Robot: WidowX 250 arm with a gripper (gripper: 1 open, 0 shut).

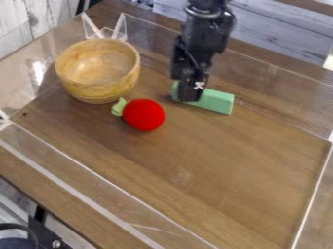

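Note:
My black gripper (189, 86) is lowered over the left end of a green block (213, 101), open, its fingers still in the air above that end. A red round object (144, 116) with a small green top lies to the lower left of the block. A wooden bowl (97, 70) stands at the upper left.
The wooden table (196, 185) is bare across its front and right. Its edges show at the left and right of the view, with a white slatted surface beyond at the back.

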